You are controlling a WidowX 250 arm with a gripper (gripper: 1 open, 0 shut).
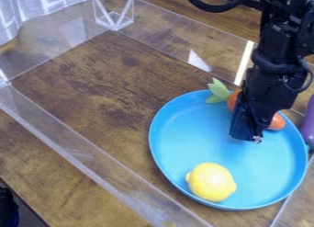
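Note:
My black gripper (252, 125) is down over the back right of the blue plate (185, 130), at an orange carrot (276, 121) with green leaves (218, 91). The gripper covers much of the carrot, so whether its fingers hold it cannot be seen. A yellow lemon (211, 182) lies on the front of the plate.
Clear acrylic walls (68, 153) border the wooden board (92, 88). The board is bare to the left of the plate. A purple object (308, 120) stands at the right edge, partly out of view.

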